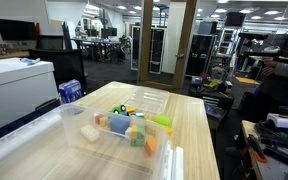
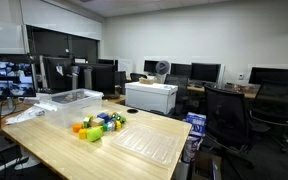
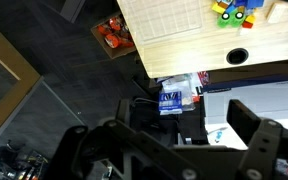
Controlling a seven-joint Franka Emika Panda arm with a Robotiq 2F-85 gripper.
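My gripper is open in the wrist view, with nothing between its dark fingers. Below it lie the table's edge and the floor beyond. Colourful blocks [image 3: 234,12] show at the top of that view, well away from the fingers. In exterior view 2 the same blocks [image 2: 94,134], green, orange, yellow and blue, lie loose on the wooden table. A clear plastic bin [image 2: 69,106] stands beside them. From exterior view 1, some blocks [image 1: 137,133] appear through the walls of the bin [image 1: 104,158].
A pale flat grid mat [image 2: 150,144] lies on the table [image 2: 59,143], right of the blocks in exterior view 2. A white cabinet [image 2: 151,97] stands behind. A blue-and-white box [image 1: 71,91] is off the table's side. Office chairs [image 2: 226,118] surround the area.
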